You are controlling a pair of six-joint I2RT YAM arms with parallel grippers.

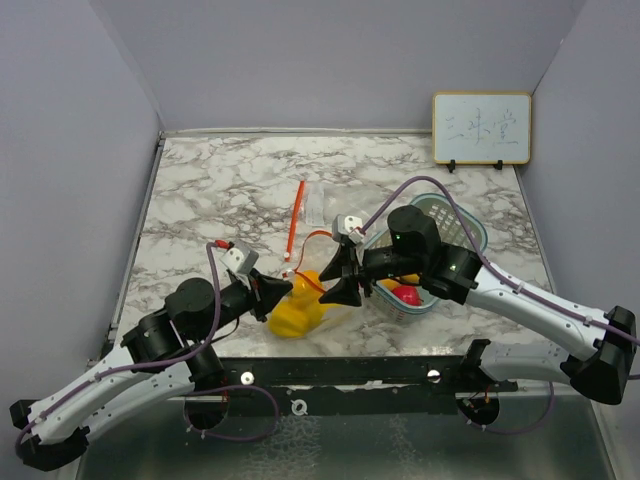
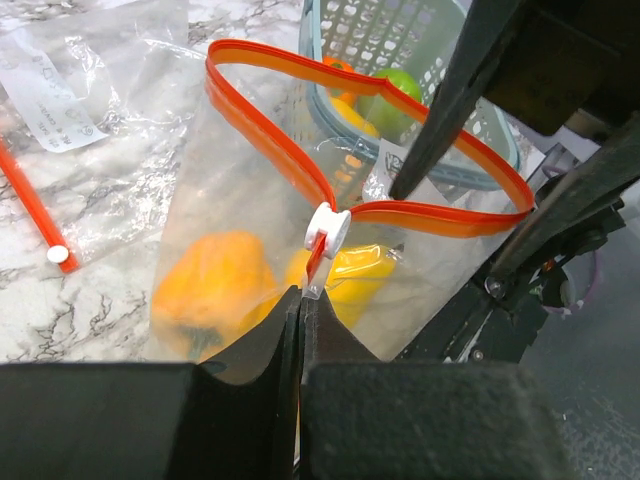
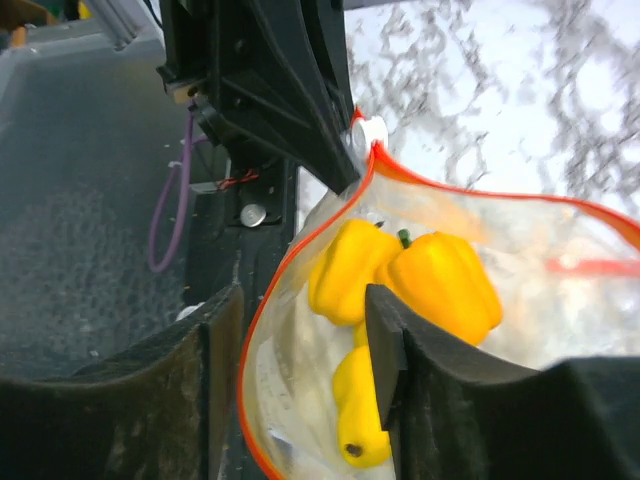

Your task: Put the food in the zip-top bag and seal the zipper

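A clear zip bag with an orange zipper [image 2: 270, 68] holds yellow peppers [image 3: 435, 280]; its mouth gapes in a loop. My left gripper [image 1: 283, 283] is shut at the white slider [image 2: 325, 228] end of the zipper, its fingertips on the clear tab below the slider [image 2: 314, 285]. My right gripper [image 1: 350, 280] stands part open over the bag's mouth, its fingers apart, with nothing seen held between them.
A second zip bag [image 2: 90, 120] lies flat behind. A green basket [image 1: 440, 210] with produce is at the right, under the right arm. A whiteboard [image 1: 481, 128] stands at back right. The left table area is clear.
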